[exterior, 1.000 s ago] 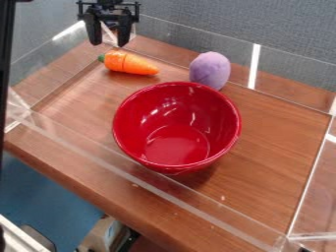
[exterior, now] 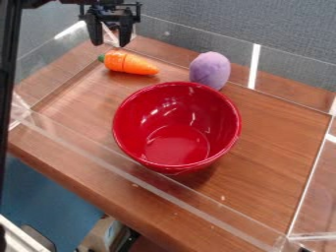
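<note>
A large red bowl (exterior: pixel 176 128) sits empty in the middle of the wooden table. Behind it to the left lies an orange toy carrot (exterior: pixel 132 64) with a small green tip. A purple plush vegetable (exterior: pixel 210 69) rests behind the bowl, to the right of the carrot. My black gripper (exterior: pixel 109 35) hangs at the top left, above and just behind the carrot, its fingers pointing down and apart with nothing seen between them.
Clear plastic walls edge the wooden tabletop (exterior: pixel 269 167), with a grey padded panel (exterior: pixel 262 25) behind. The right part of the table is clear. A dark vertical post runs along the left edge.
</note>
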